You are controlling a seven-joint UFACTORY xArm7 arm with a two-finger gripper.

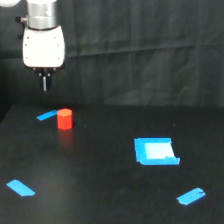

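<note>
A small red block stands upright on the black table at the left, toward the back. My gripper hangs above the table, higher than the block and a little to its left, not touching it. Its dark fingers are too small here to tell whether they are open or shut, and no object shows at their tips. Right of centre lies a white square edged with blue tape.
Pieces of blue tape lie flat behind the block, at the front left and at the front right. A dark curtain closes off the back. The table's middle is clear.
</note>
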